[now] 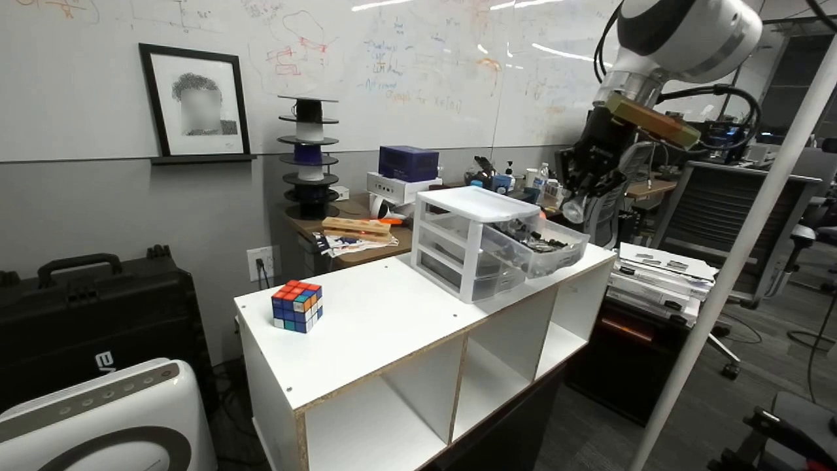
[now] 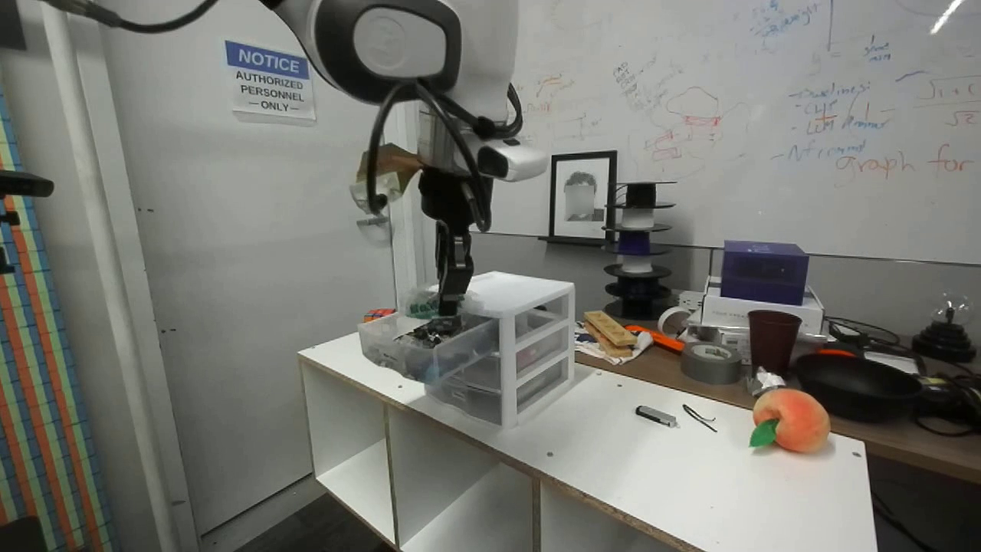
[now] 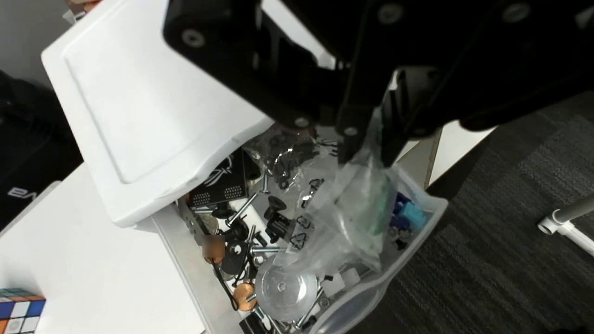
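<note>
My gripper is shut on a clear plastic bag (image 3: 356, 211) that holds something greenish and bears printed recycling marks. In the wrist view the bag hangs below the fingers, over the open drawer (image 3: 429, 220), and hides part of its contents. Exterior view 1 puts the bag (image 1: 574, 209) above the drawer's far end, apart from it. The drawer juts out of a white-framed drawer unit (image 1: 472, 259). Inside it lie screws, black parts, coins and a clear round disc (image 3: 284, 286).
The unit stands on a white shelf (image 1: 369, 337). A Rubik's cube (image 1: 297, 306) sits toward one end; on the other side of the unit are a peach (image 2: 792, 420), a USB stick (image 2: 655, 415) and a black tie (image 2: 700, 418). A white pole (image 1: 737, 251) stands near the arm.
</note>
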